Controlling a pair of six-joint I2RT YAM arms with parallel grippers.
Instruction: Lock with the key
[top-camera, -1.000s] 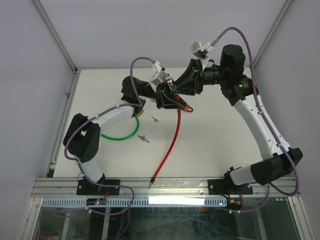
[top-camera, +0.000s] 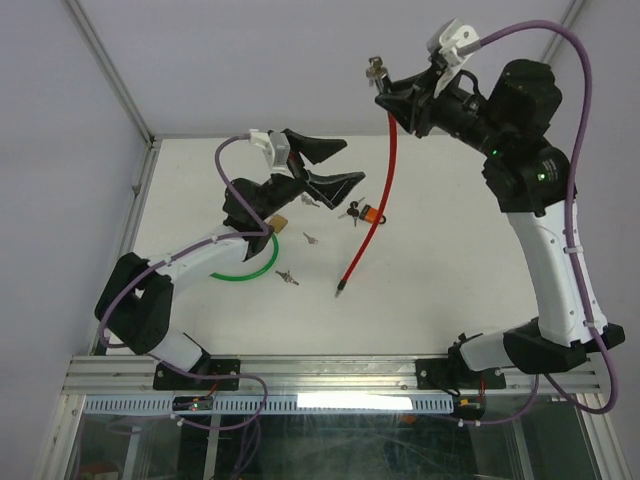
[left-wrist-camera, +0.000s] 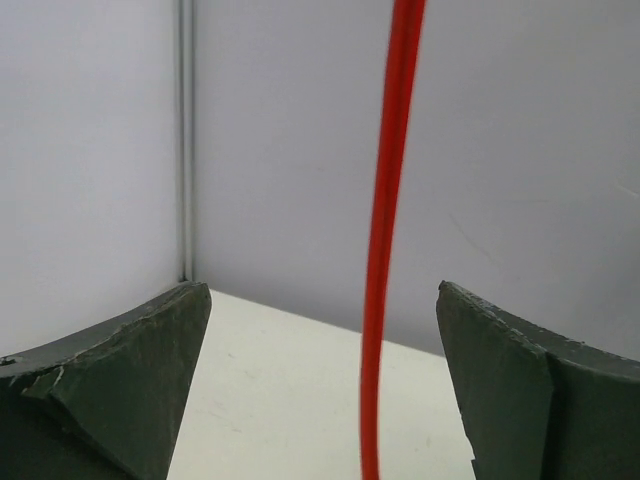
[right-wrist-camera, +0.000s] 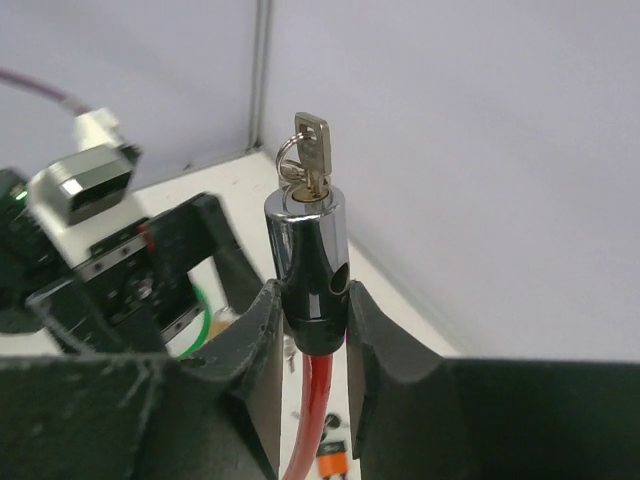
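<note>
A chrome lock cylinder (right-wrist-camera: 308, 240) stands upright in the right wrist view, with my right gripper (top-camera: 388, 90) shut around its dark lower end. From its top projects a key (right-wrist-camera: 316, 150) with a small metal ring. The red cable (top-camera: 392, 160) hangs from the cylinder, its loose metal-tipped end (top-camera: 340, 292) toward the front of the table. My left gripper (top-camera: 354, 161) is open to the left of the cable, its fingers apart and empty. In the left wrist view, the red cable (left-wrist-camera: 382, 210) passes beyond the gap between the fingers.
Keys with an orange padlock (top-camera: 371, 214) lie beneath the cable. Several small loose keys (top-camera: 287, 277) are scattered on the white table. A green cable (top-camera: 250, 275) with a brass padlock (top-camera: 278, 223) curves at the left. The table's right side is clear.
Both grippers were close together at the lock. Now the left has opened and backed away leftward, while the right has carried the lock up and right; the cable's free end rose from the front edge.
</note>
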